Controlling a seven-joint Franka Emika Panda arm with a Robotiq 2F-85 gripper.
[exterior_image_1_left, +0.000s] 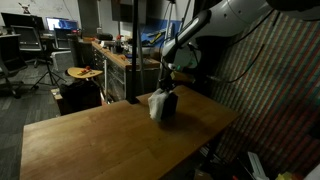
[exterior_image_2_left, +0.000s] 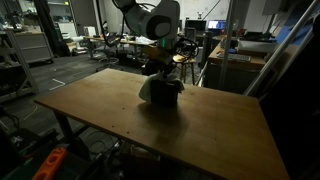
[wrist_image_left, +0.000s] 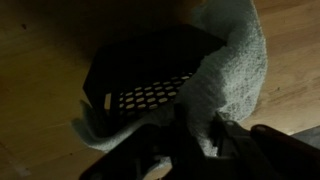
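Note:
A black box (exterior_image_2_left: 165, 94) with a mesh wall stands on the wooden table. Over one side of it hangs a pale grey cloth (exterior_image_1_left: 157, 104), bunched at the top and falling toward the tabletop. In the wrist view the cloth (wrist_image_left: 238, 70) runs along the edge of the dark box (wrist_image_left: 135, 70), whose perforated side shows below. My gripper (exterior_image_2_left: 163, 73) is just above the box and cloth. Its dark fingers overlap the cloth at the bottom of the wrist view, too dim to show how far apart they are or whether cloth lies between them.
The wooden table (exterior_image_1_left: 95, 145) is bare on both sides of the box. Behind it stand a wooden cabinet (exterior_image_1_left: 120, 75), a round stool (exterior_image_1_left: 84, 73) and office chairs. A dark curtain (exterior_image_1_left: 275, 85) hangs to the right in exterior view 1.

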